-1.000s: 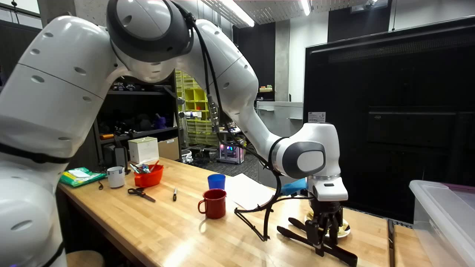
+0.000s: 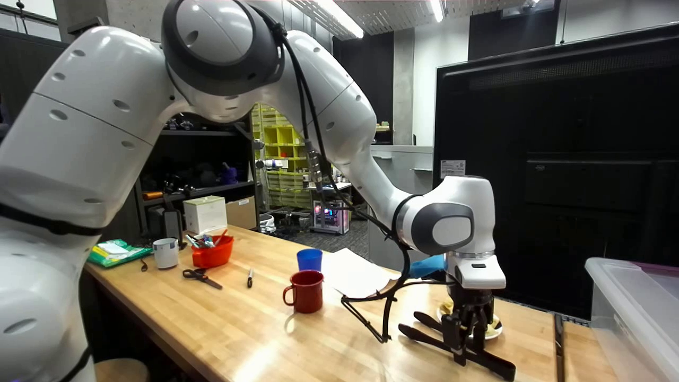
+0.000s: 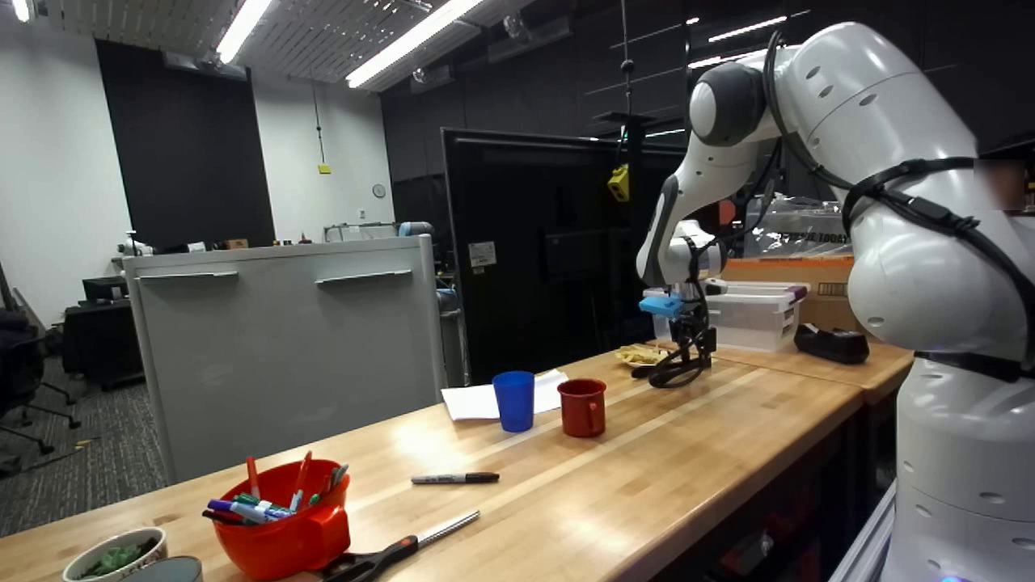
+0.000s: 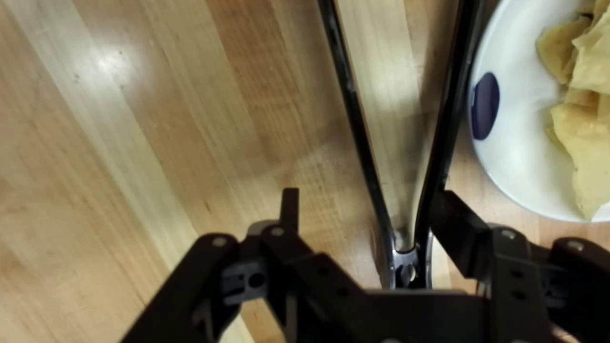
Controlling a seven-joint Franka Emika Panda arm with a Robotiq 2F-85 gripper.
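Note:
A pair of black tongs [image 4: 357,114] lies on the wooden table, its two arms spread in a narrow V. In the wrist view its metal hinge end [image 4: 404,266] is between the fingers of my gripper. The fingers stand part open, with a clear gap on the left; the right finger [image 4: 457,228] is against or very close to one tong arm. Seen from exterior view 1, my gripper [image 2: 468,349] points down over the tongs [image 2: 426,337]. A white plate [image 4: 514,166] of yellow chips [image 4: 589,143] sits just right of the tongs in the wrist view.
A red mug [image 2: 306,292], a blue cup [image 2: 310,260] and white paper [image 2: 353,274] stand or lie mid-table. Farther off are a marker [image 3: 454,478], scissors [image 3: 388,553] and a red pen holder [image 3: 291,543]. A clear plastic bin [image 2: 630,312] borders the right side.
My arm and gripper have shifted slightly to the right in exterior view 1. The tongs have slid a little the same way. The cups and plate appear about where they were.

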